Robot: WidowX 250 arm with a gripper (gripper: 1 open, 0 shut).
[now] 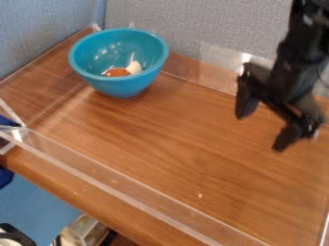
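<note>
A teal bowl (118, 77) sits at the back left of the wooden table, holding an orange item (117, 72) and a small pale item (134, 67). My black gripper (261, 120) is raised at the right, blurred by motion, its fingers apart with nothing visible between them. It is well to the right of the bowl.
The wooden table (167, 163) is clear across the middle and front. Clear acrylic strips run along its edges. A padded grey wall stands behind. Dark and blue objects lie off the table at the lower left.
</note>
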